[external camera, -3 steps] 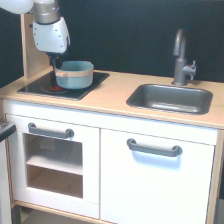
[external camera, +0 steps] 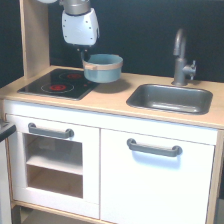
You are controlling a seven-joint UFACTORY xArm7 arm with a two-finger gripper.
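Note:
A blue-grey pot (external camera: 106, 69) with a tan handle (external camera: 91, 67) is at the back of the counter, just right of the black cooktop (external camera: 45, 85). The white arm comes down from the top left. Its dark gripper (external camera: 84, 56) is at the pot's left side, by the handle, and moves together with the pot. The fingers are too small and dark to see clearly, but they appear shut on the pot. Whether its base touches the counter or hangs slightly above it, I cannot tell.
Red marks show on the bare cooktop. A metal sink (external camera: 172, 98) with a grey faucet (external camera: 181, 60) fills the right side. Wooden counter (external camera: 112, 98) lies between cooktop and sink. Below are an open-fronted oven door (external camera: 50, 131) and a white cabinet door (external camera: 150, 185).
Pot and gripper have moved right together, and slightly upward in the picture. The pot has left the cooktop, uncovering the rear red mark. Sink and doors look the same.

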